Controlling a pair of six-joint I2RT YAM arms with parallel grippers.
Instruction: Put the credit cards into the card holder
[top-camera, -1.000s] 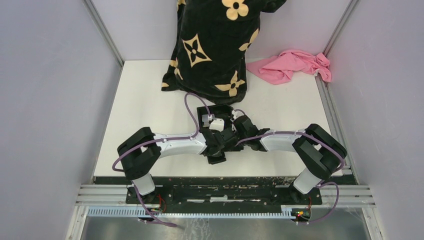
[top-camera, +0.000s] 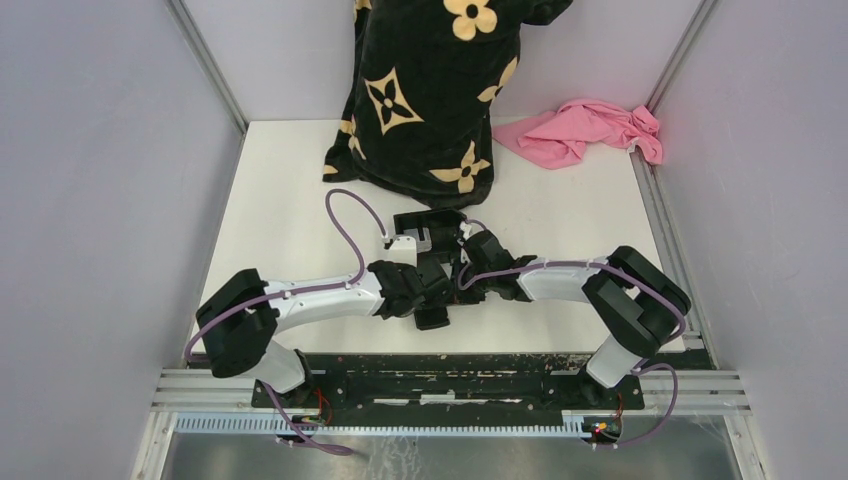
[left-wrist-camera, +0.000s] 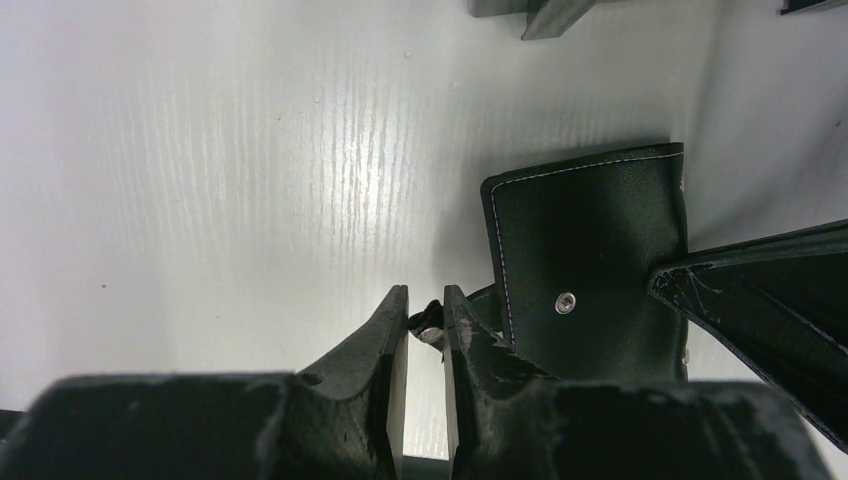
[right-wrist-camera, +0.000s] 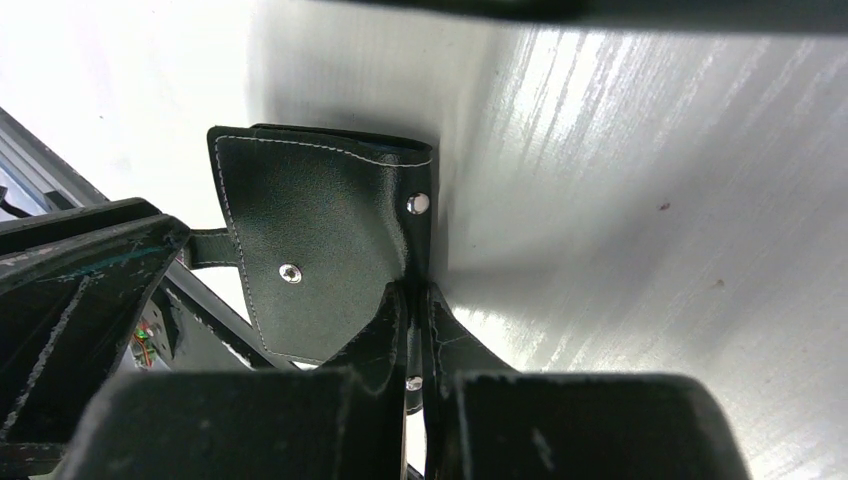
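A black leather card holder (left-wrist-camera: 590, 245) with white stitching and a metal snap lies on the white table in front of me. My left gripper is shut on the holder's strap at its left side. In the right wrist view, my right gripper is shut on the holder's studded edge (right-wrist-camera: 418, 240), with the strap (right-wrist-camera: 210, 250) sticking out on the opposite side. In the top view both grippers meet near the table's front middle, largely covering the holder (top-camera: 432, 320). I cannot make out any cards inside it.
A black tray (top-camera: 440, 220) stands just behind the grippers. A patterned black blanket (top-camera: 420, 100) hangs at the back, with pink cloth (top-camera: 570, 135) at back right. The table's left and right areas are clear.
My left arm has shifted left, away from the right one, uncovering more between them. The right arm has barely moved.
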